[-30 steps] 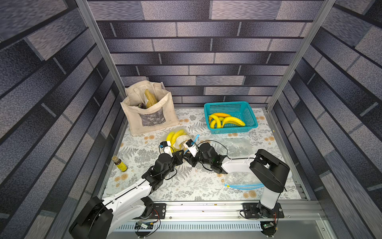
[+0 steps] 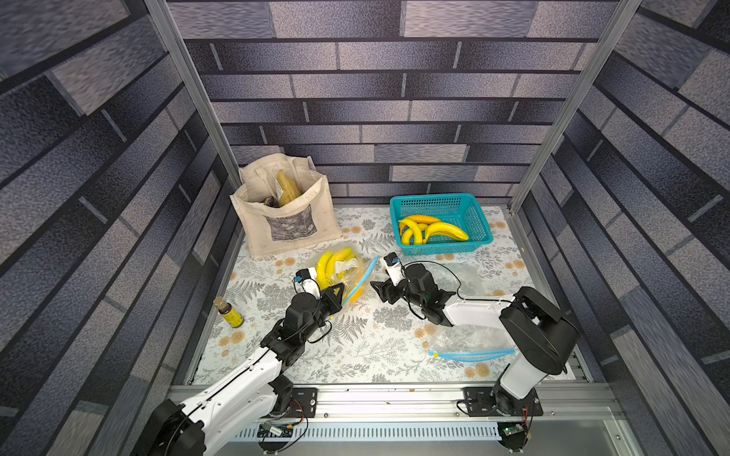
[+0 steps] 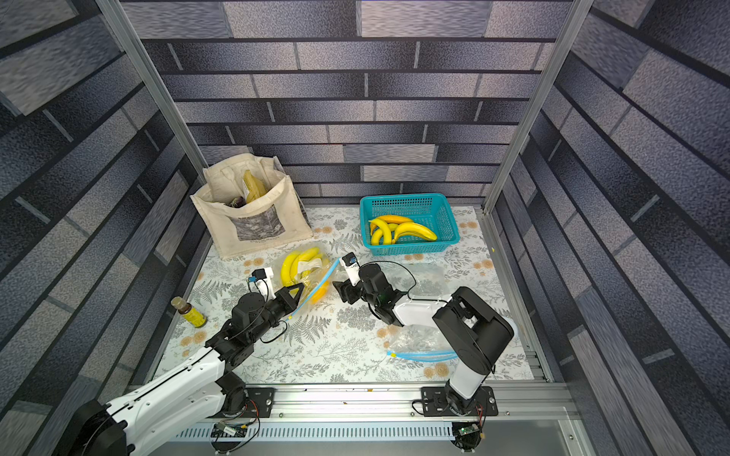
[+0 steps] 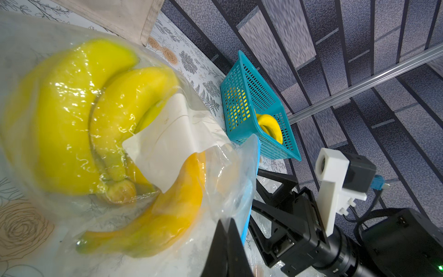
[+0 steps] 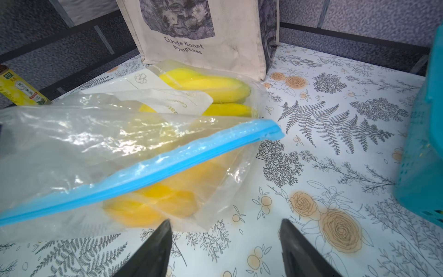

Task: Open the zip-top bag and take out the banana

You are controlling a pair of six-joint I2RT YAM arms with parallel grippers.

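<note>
On the left-centre of the table lies a clear zip bag with several bananas and a white paper slip inside. One banana is near the blue zip strip, which slants towards the right arm. My left gripper is shut at the bag's mouth side, and the film gathers up to its fingertips as though pinched. Just right of the strip, my right gripper stands open and apart from the bag, only bare table between its fingers.
Behind stand a cloth tote and a teal basket with bananas. A small bottle is at the left. Another clear bag with a blue strip lies flat beneath the right arm. The front-centre table is clear.
My right gripper has drawn away to the right from the zip strip, uncovering more of it. My left gripper has shifted slightly left.
</note>
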